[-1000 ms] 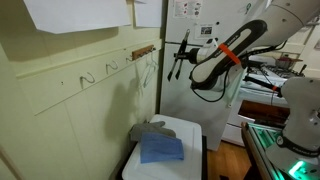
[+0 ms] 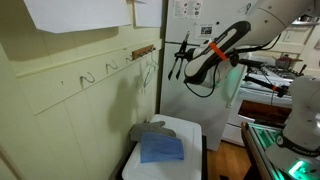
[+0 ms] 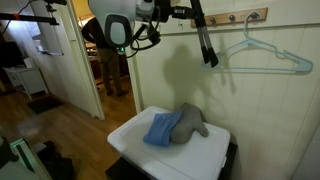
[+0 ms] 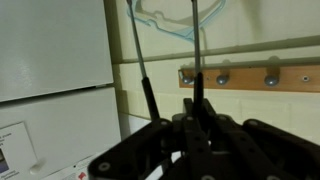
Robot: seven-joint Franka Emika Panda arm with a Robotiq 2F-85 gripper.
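My gripper (image 2: pixel 177 75) hangs in the air in front of the white fridge, holding a long dark tool like tongs, its two arms pointing down. In the wrist view the fingers (image 4: pixel 197 60) are shut on the tool, whose two long arms stand apart. A light blue hanger (image 3: pixel 262 58) hangs from a hook on the wall rack (image 3: pixel 222 18). It also shows as a blue outline (image 4: pixel 172 24) beyond the fingers in the wrist view. From the second exterior view, the tips of my held tool overlap the hanger's left end.
Below, a white table or bin top (image 3: pixel 190 153) carries a blue folded cloth (image 2: pixel 161 148) and a grey cloth (image 3: pixel 188 122). More hooks (image 2: pixel 87 78) line the wall. The fridge (image 2: pixel 199 105) stands behind the arm. A person (image 3: pixel 108 62) stands in the doorway.
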